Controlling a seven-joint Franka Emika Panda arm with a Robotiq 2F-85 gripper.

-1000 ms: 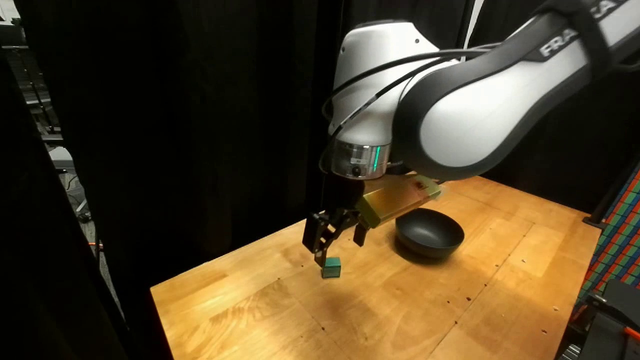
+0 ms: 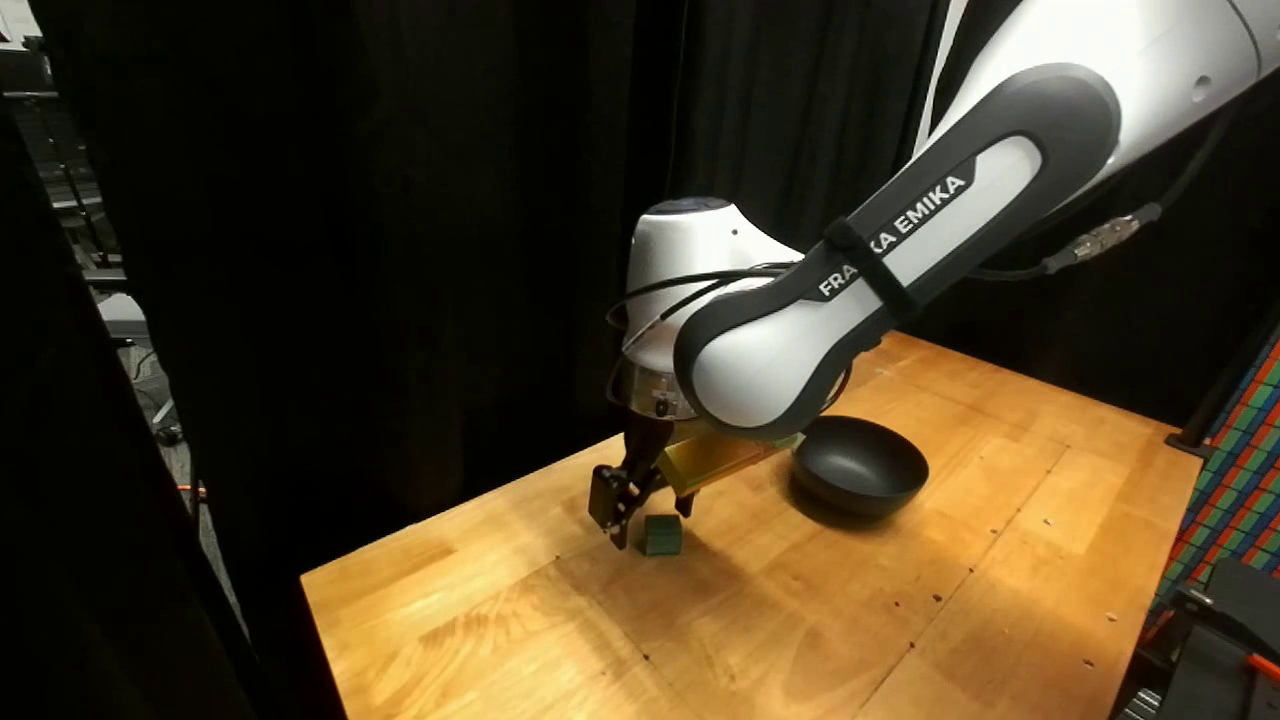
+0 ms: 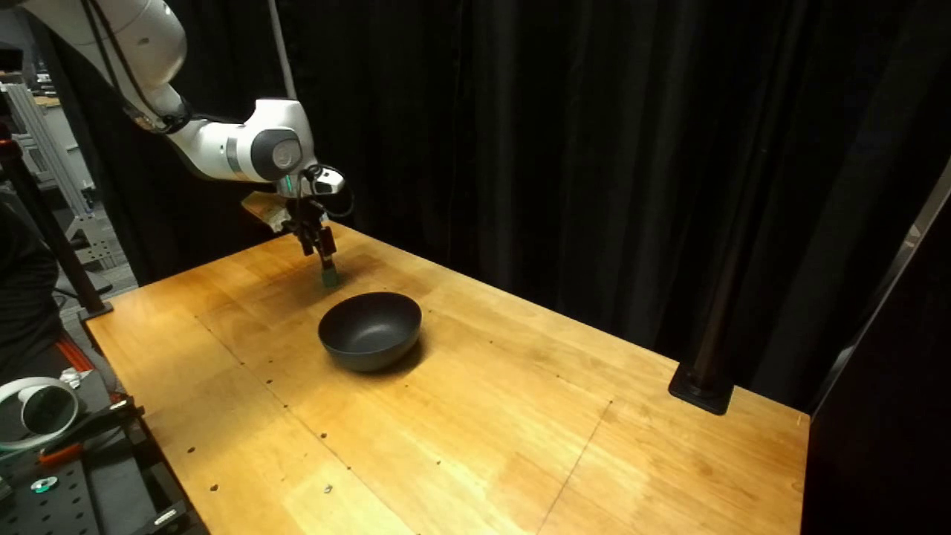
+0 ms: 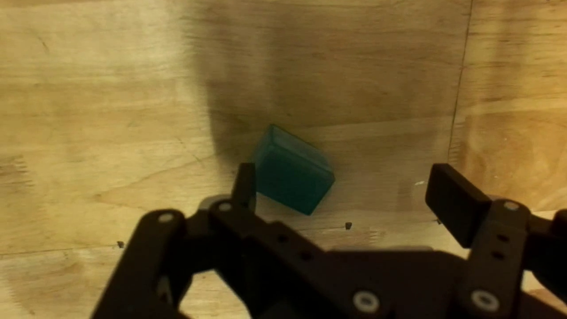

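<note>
On the wooden table sits a small green block [image 2: 662, 536], turned at an angle in the wrist view. My gripper is open, its fingers wide apart and nothing gripped. In the wrist view the block [image 4: 295, 178] shows near the left finger [image 4: 244, 186], well away from the right finger [image 4: 457, 204]; whether the left one touches it I cannot tell. From exterior view 1, the fingers hang low around the block. A black bowl [image 2: 859, 468] stands upright on the table, and its inside looks empty in exterior view 2.
The table [image 3: 535, 419] is bare across its middle and right in exterior view 2. A dark post base [image 3: 701, 389] stands by the back edge. Black curtains [image 3: 535, 134] hang behind the table, close to the arm.
The arm has come down and shifted left in exterior view 1, bringing the fingers lower around the block. Block and bowl have stayed put.
</note>
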